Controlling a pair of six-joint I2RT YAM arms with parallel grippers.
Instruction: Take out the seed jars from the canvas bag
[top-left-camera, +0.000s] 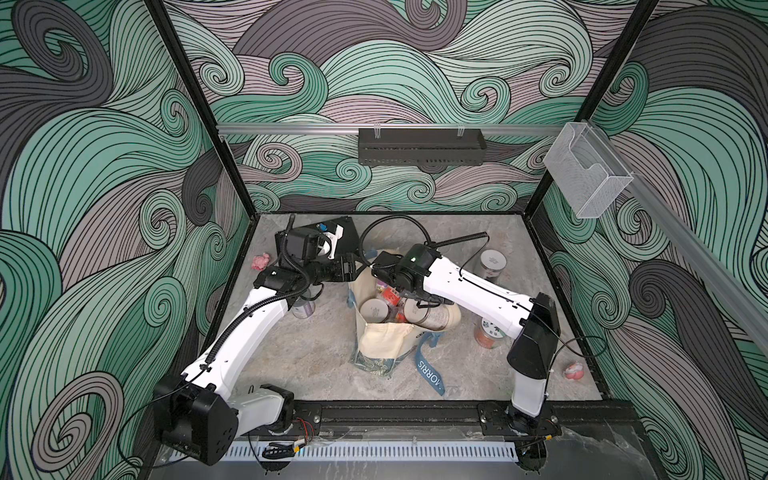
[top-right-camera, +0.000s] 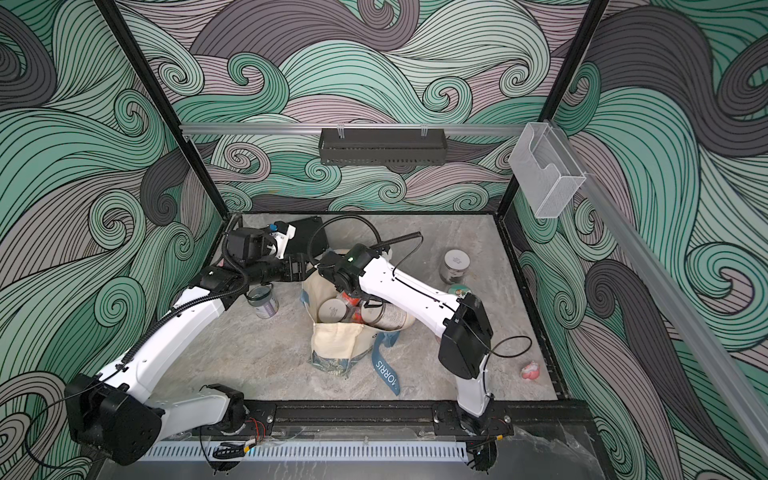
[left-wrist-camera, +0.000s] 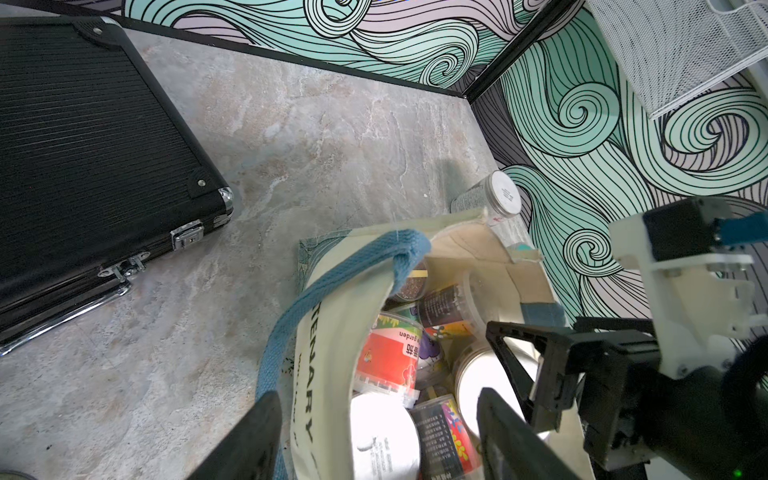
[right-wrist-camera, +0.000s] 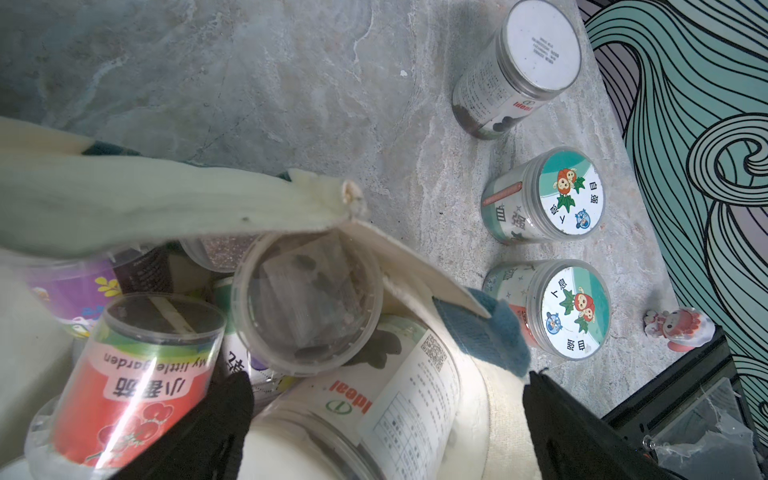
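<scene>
The canvas bag (top-left-camera: 380, 344) stands mid-table, packed with jars: a red-label jar (left-wrist-camera: 384, 352), a white-lidded jar (left-wrist-camera: 384, 436), a large Ideal jar (right-wrist-camera: 368, 400) and a clear-lidded jar (right-wrist-camera: 308, 296). My left gripper is open above the bag's left rim, nothing between its fingers. My right gripper is open over the jars at the bag's right side, holding nothing; in the left wrist view its body covers part of that side.
A black case (left-wrist-camera: 96, 176) lies at the back left. Several jars (right-wrist-camera: 544, 200) stand right of the bag, and another jar (top-right-camera: 262, 304) stands left of it. A small pink figurine (right-wrist-camera: 680, 324) sits at the right edge. The back middle table is partly clear.
</scene>
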